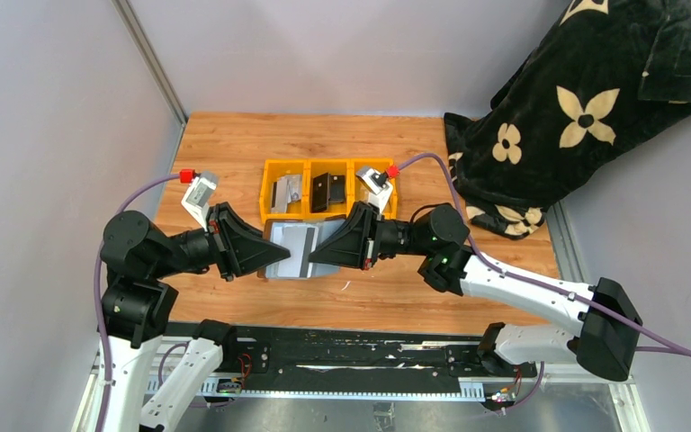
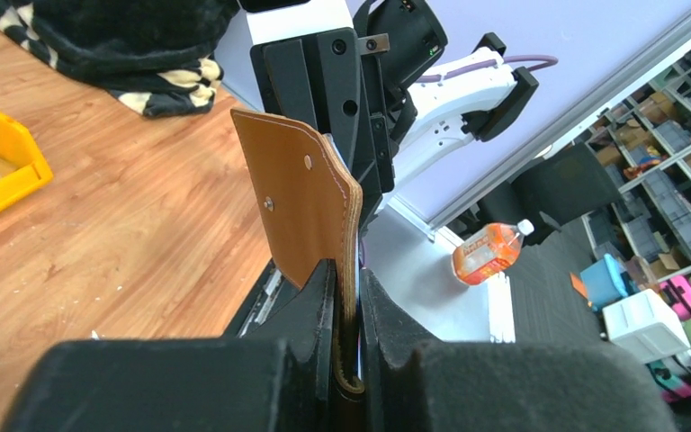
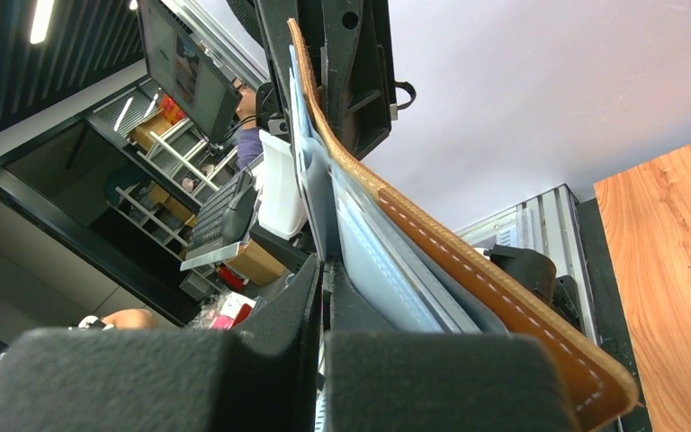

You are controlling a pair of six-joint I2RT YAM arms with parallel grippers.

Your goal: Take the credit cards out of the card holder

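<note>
The card holder (image 1: 291,249), tan leather outside with pale translucent sleeves, is held upright between my grippers above the table. In the left wrist view its leather back (image 2: 292,198) rises from between the fingers of my left gripper, which grips its edge. My right gripper (image 1: 319,255) is at the other side, over the sleeves. In the right wrist view its fingers are shut, with the sleeves (image 3: 382,265) and leather edge (image 3: 540,342) beside and behind them; nothing clearly shows between them.
A yellow divided tray (image 1: 270,180) with cards and dark items stands behind the grippers. A dark patterned blanket (image 1: 576,117) lies at the back right. The wooden table (image 1: 396,306) is clear in front.
</note>
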